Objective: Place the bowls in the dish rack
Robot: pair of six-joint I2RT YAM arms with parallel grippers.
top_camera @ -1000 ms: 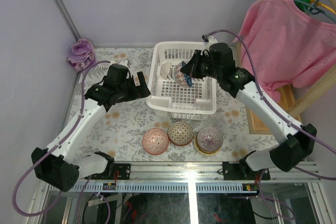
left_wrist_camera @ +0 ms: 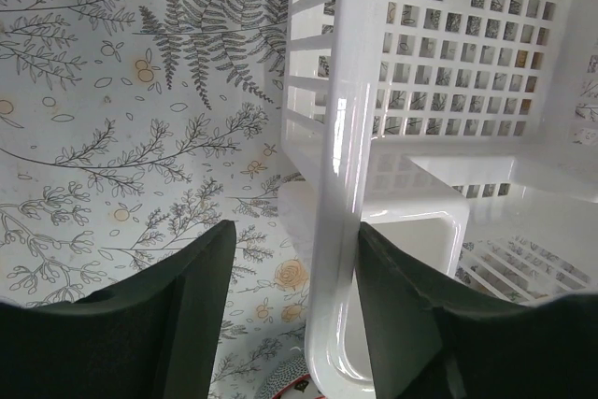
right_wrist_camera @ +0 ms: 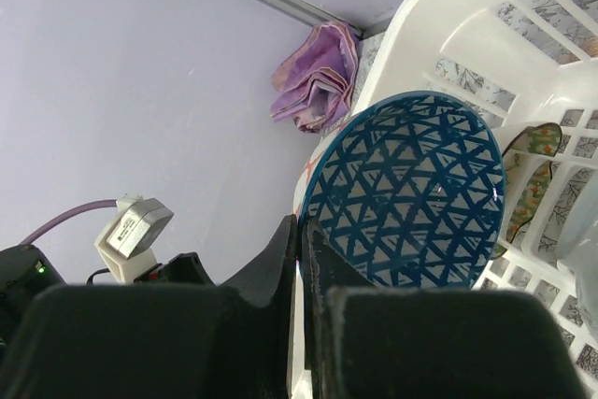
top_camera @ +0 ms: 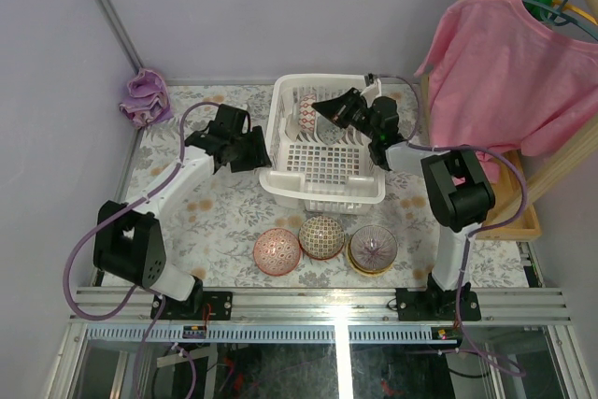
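The white dish rack point(top_camera: 322, 195) holds a blue-patterned bowl point(right_wrist_camera: 402, 193) standing on edge at its back; my right gripper is shut at that bowl's rim. My left gripper straddles the rack's left rim, its fingers part open, one against the plastic. In the front row outside the rack are a red bowl point(top_camera: 277, 250), a checked bowl point(top_camera: 320, 235) and a clear bowl point(top_camera: 373, 248) on a yellow one.
A purple cloth point(top_camera: 145, 97) lies at the back left. A pink shirt point(top_camera: 505, 72) hangs at the right above a wooden tray. The mat left of the rack is clear.
My right gripper has moved back in the rack with the bowl, which now stands more upright. My left gripper has moved onto the rack's left rim, its fingers closer together.
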